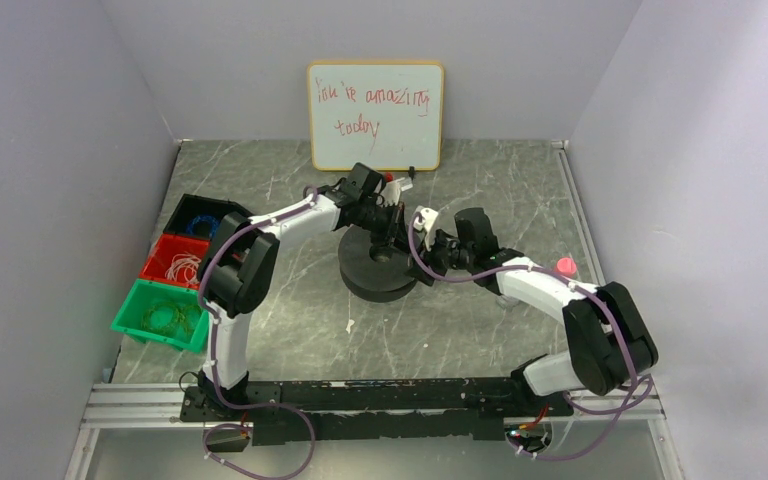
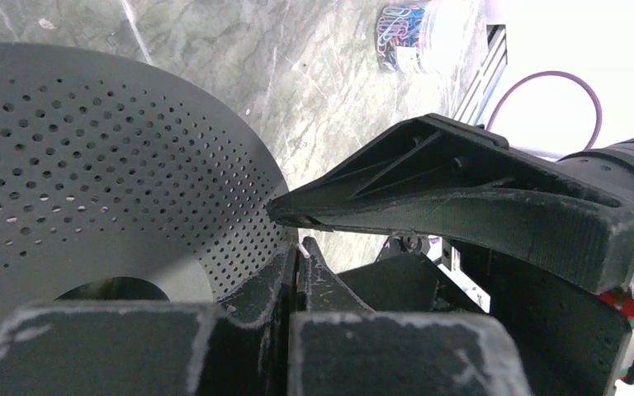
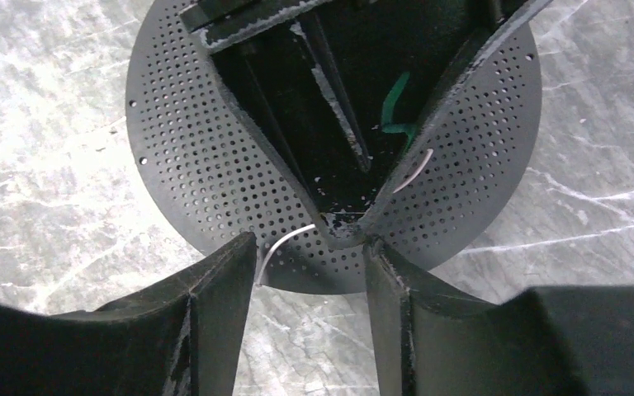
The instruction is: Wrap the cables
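Observation:
Both grippers meet over a round dark perforated disc [image 1: 365, 270] at the table's middle. My left gripper is shut low in its wrist view, with a small light bit of what looks like cable at its tips. My right gripper has its fingertips apart beside the left one. A thin white cable [image 3: 285, 241] arcs across the disc, passing behind the left gripper and down beside a right fingertip; whether it lies between those fingers is unclear.
Black, red [image 1: 168, 255] and green [image 1: 155, 315] bins of coiled cables stand at the left. A whiteboard [image 1: 375, 115] leans at the back. A jar of paper clips [image 2: 404, 37] stands at the right. The front table is clear.

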